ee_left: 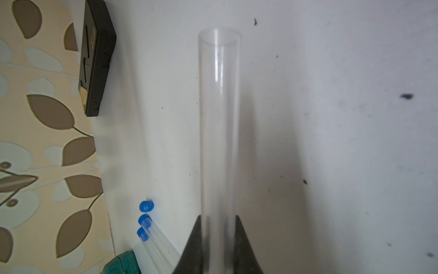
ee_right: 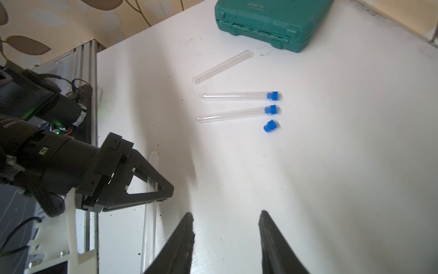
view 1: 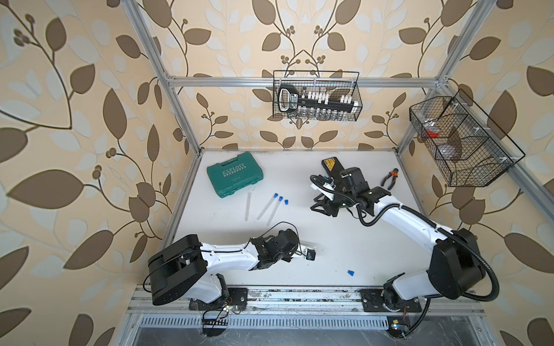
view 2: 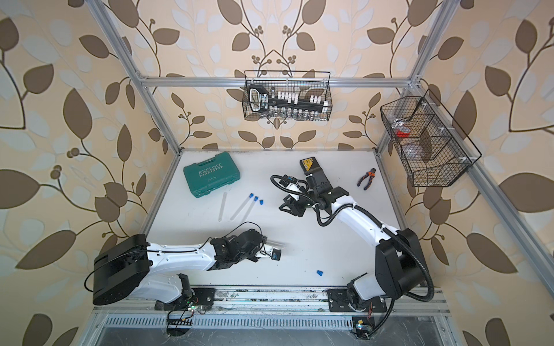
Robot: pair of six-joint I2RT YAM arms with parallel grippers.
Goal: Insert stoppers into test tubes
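Note:
In the left wrist view, my left gripper is shut on a clear test tube (ee_left: pixel 220 123), whose mouth is open with no stopper in it. My right gripper stands open above the table, nothing between its fingers. A blue stopper (view 1: pixel 351 272) lies alone near the table's front edge. Another loose blue stopper (ee_right: pixel 270 126) lies beside two tubes, an upper tube (ee_right: pixel 237 96) and a lower tube (ee_right: pixel 230 115), each with a blue stopper in its end. An unstoppered tube (ee_right: pixel 223 67) lies nearer the green case.
The green case (view 1: pixel 235 174) sits at the back left. A black box (view 1: pixel 331 166) is behind my right gripper, and pliers (view 1: pixel 390 178) lie at the back right. Wire baskets hang above. The table's front right is mostly clear.

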